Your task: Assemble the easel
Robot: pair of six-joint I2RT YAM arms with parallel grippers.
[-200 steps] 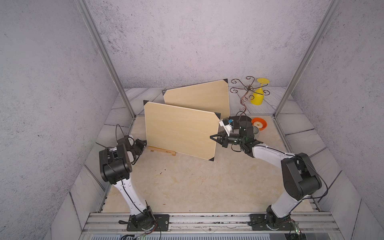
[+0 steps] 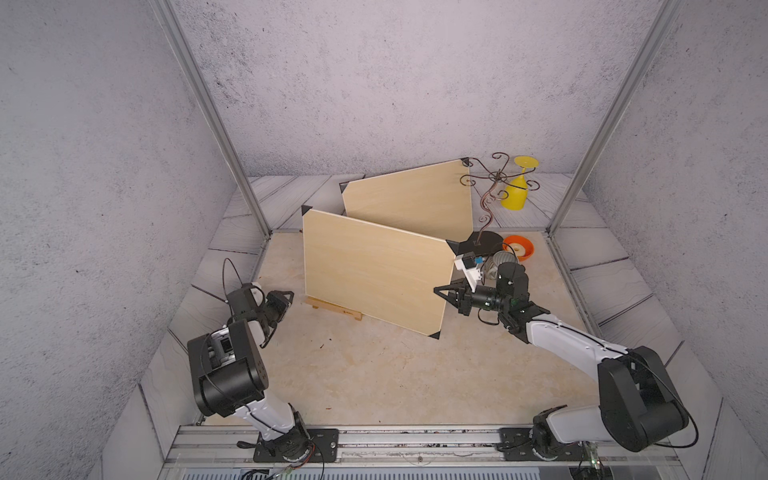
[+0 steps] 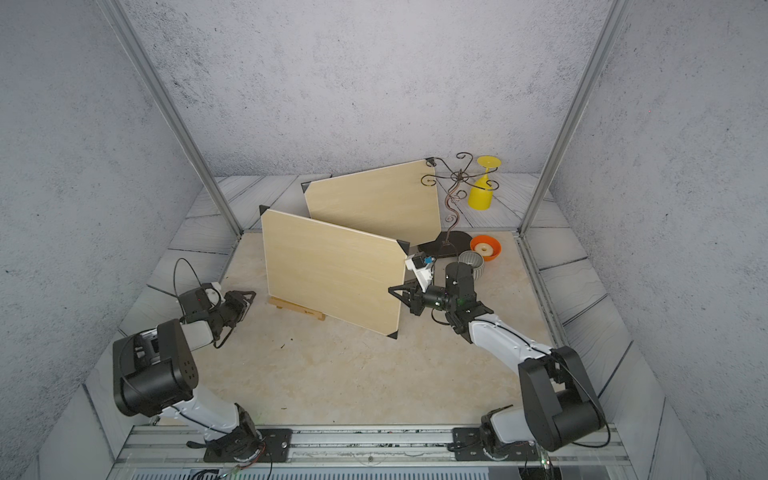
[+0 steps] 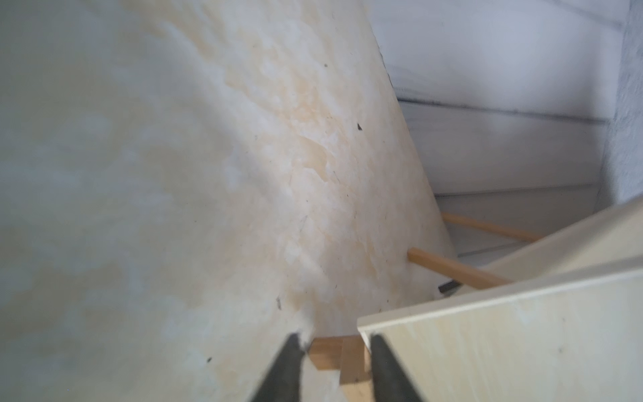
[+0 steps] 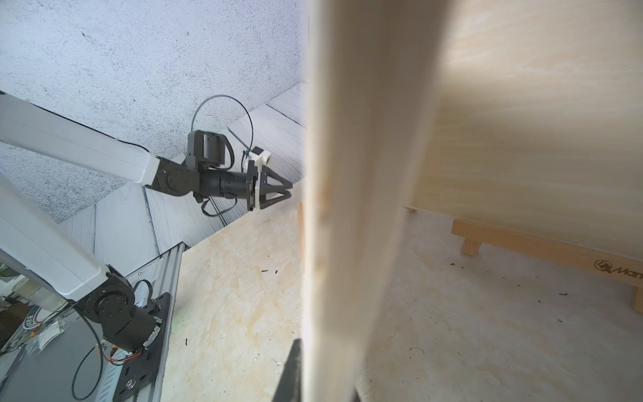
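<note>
A light wooden board (image 2: 372,272) with black corners stands upright on a wooden bar (image 3: 297,309); another board (image 2: 408,193) stands behind it, tilted. Wooden legs (image 4: 455,266) show beside the boards in the left wrist view. My right gripper (image 2: 444,292) is at the front board's right edge, shut; whether the edge is pinched is hidden, as the blurred edge fills the middle of the right wrist view. My left gripper (image 2: 285,299) is just left of the front board, part open, with nothing seen between its fingers.
At the back right stand a wire candelabra (image 2: 497,177), a yellow vase (image 2: 515,192), an orange bowl (image 2: 526,249) and a metal cup behind the right wrist. The floor at the front middle is clear.
Both boards have moved rightward, the front one also slightly toward me, along with my right gripper. My left gripper has moved a little toward the front, apart from the front board.
</note>
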